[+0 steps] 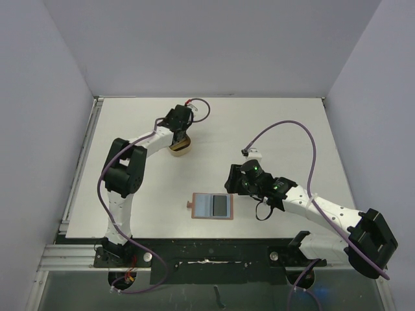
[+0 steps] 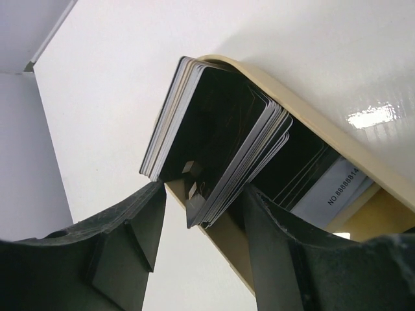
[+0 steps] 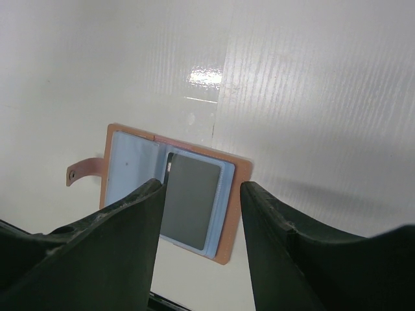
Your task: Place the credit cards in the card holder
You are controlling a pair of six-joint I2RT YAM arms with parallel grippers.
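Several black cards [image 2: 217, 116] lean as a stack over the rim of a beige box [image 2: 305, 110]. My left gripper is at the stack's lower edge, its fingers [image 2: 146, 217] apart on either side of one corner; whether the right finger touches the cards cannot be made out. In the top view the left arm covers most of the stack. The card holder [image 1: 201, 206] lies open on the table, brown-edged with clear sleeves. A dark grey card-like panel [image 3: 192, 194] fills its right sleeve. Above the holder's right side, my right gripper stands open and empty.
More cards [image 2: 331, 191], one with a printed number, lie inside the box beside the stack. A strap [image 3: 84, 170] sticks out from the holder's left side. Between box and holder the white table [image 1: 162, 191] is bare.
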